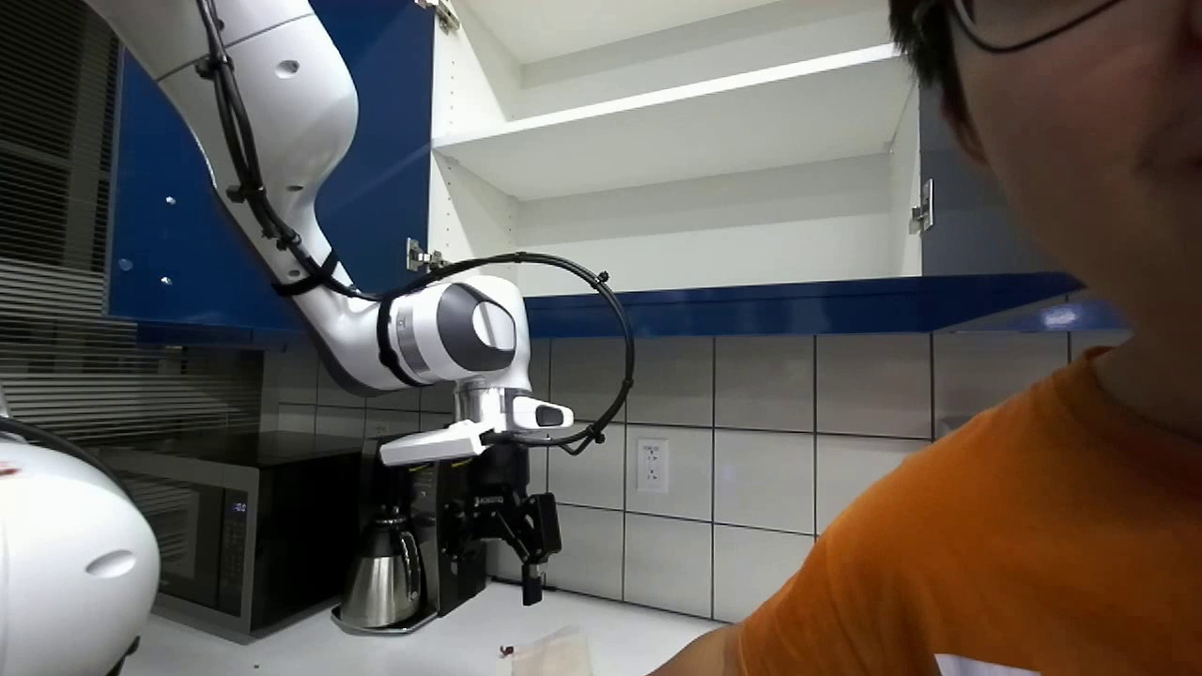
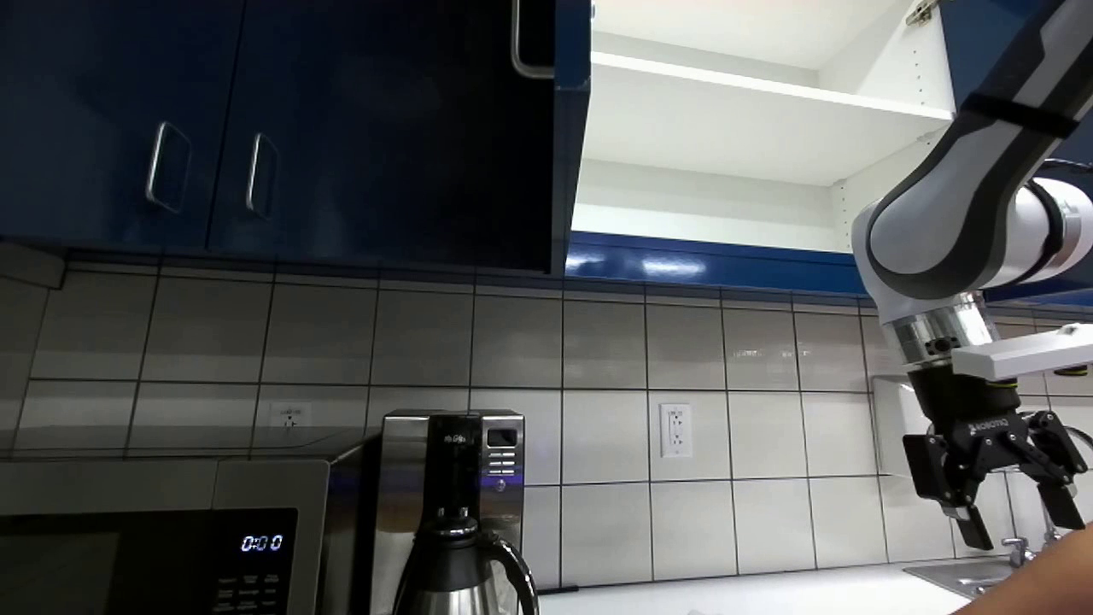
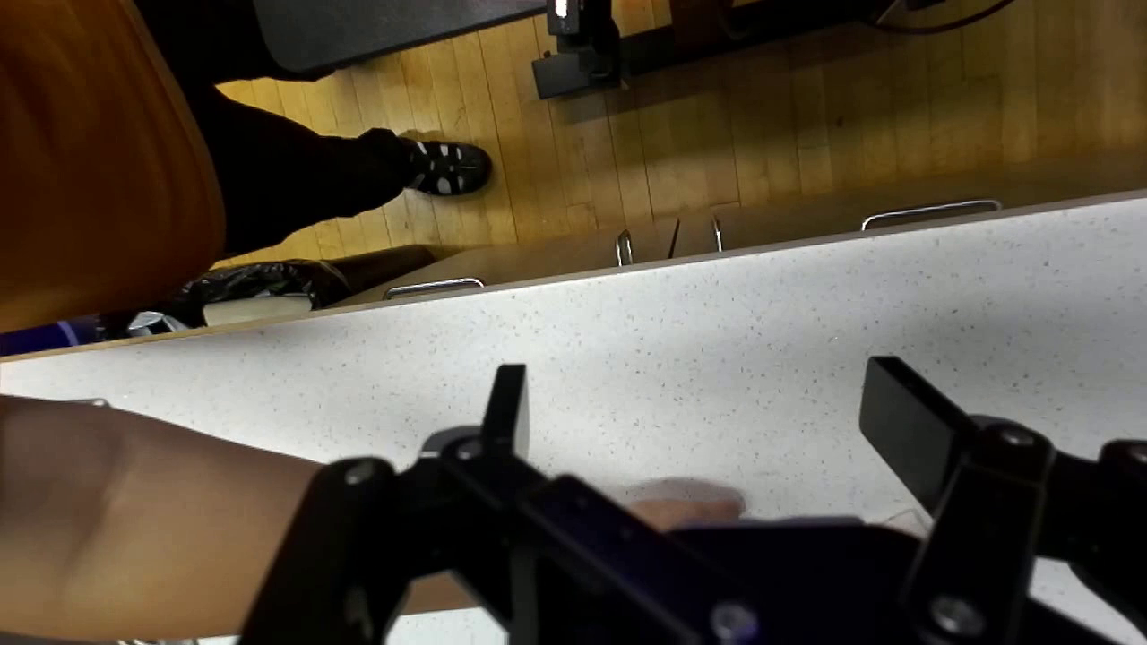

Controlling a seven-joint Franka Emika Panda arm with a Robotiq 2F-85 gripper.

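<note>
My gripper hangs above the counter, pointing down. In the wrist view its fingers stand wide apart, so it is open, and nothing is held between them. A beige cloth-like piece [image 1: 552, 653] lies on the counter at the bottom of exterior view 1, below the gripper and cut off by the frame. A person's arm [image 3: 161, 516] reaches in from the left of the wrist view, the hand [image 3: 688, 510] low over the counter and partly hidden behind my gripper. What that hand touches cannot be made out.
The person in an orange shirt [image 1: 969, 541] fills the right of exterior view 1. A coffee maker [image 2: 451, 461] and a microwave [image 2: 154, 533] stand against the wall. Overhead is an open, empty cabinet [image 1: 721, 169]. Bare counter [image 3: 688, 365] shows between the fingers.
</note>
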